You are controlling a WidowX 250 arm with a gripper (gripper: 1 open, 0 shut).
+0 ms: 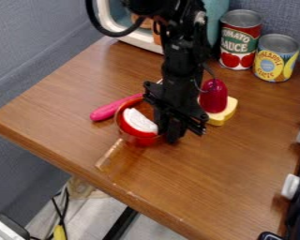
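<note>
My black gripper (171, 117) is low over a round amber pot (123, 153) with a red and white piece (138, 123) in it, at the middle of the wooden table. The gripper overlaps the pot's right side; whether its fingers hold anything is hidden. A pink utensil (110, 108) lies behind the pot to the left.
A red bottle (216, 94) and yellow sponge (220, 115) are just right of the gripper. Two cans (238, 42) and a white appliance stand at the back. A dark stove edge (294, 202) is at the right. The table's left (59, 122) is clear.
</note>
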